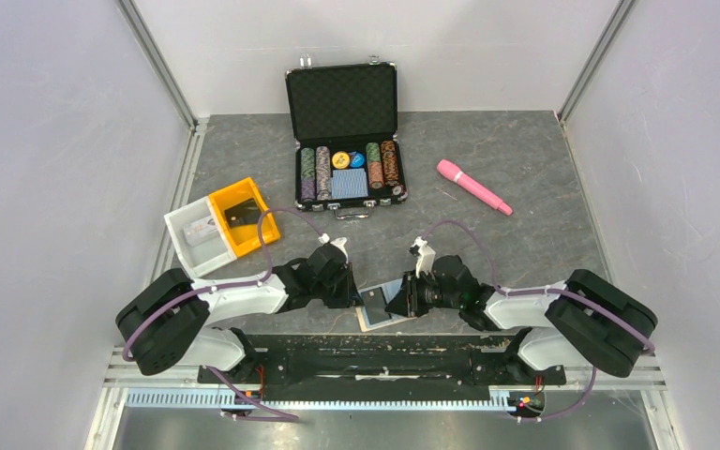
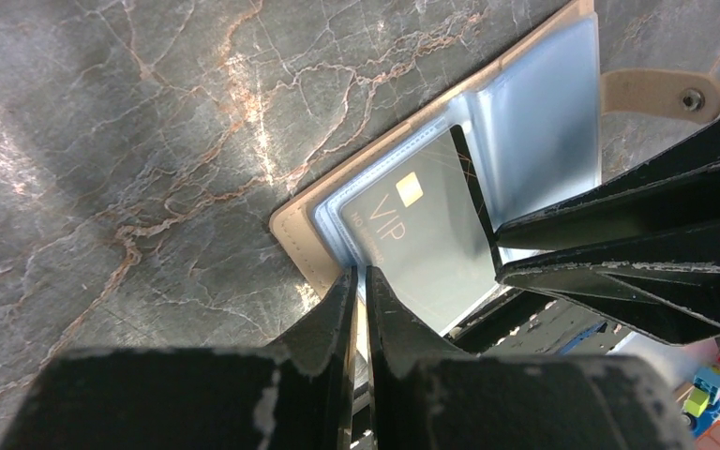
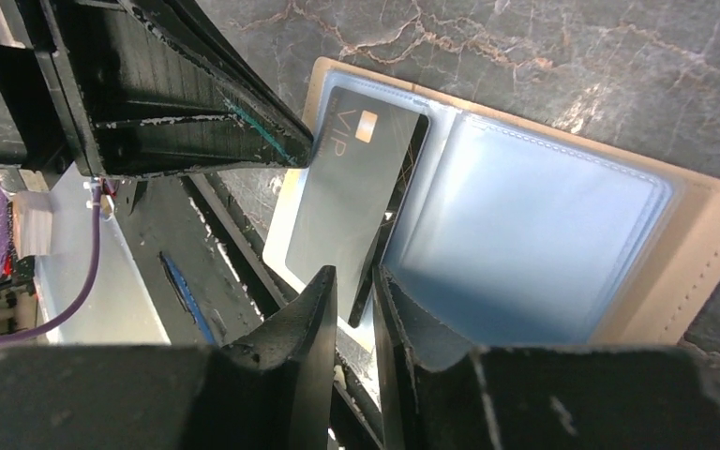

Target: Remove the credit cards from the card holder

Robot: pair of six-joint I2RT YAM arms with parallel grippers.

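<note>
The opened card holder (image 1: 374, 323), tan with clear bluish sleeves, lies on the table between both arms. A dark grey VIP card (image 3: 352, 178) sits in one sleeve, its black edge sticking out toward the middle fold. In the left wrist view, my left gripper is shut on the holder's outer edge beside that card. My right gripper is partly open, its fingertips on either side of the card's exposed black edge. The opposite sleeve (image 3: 534, 225) looks empty of cards.
An open poker-chip case (image 1: 349, 202) stands at the back. A white and orange divided box (image 1: 208, 260) is at the left, with a dark item in its orange half. A pink stick-like object (image 1: 473, 187) lies back right. Open table surrounds these.
</note>
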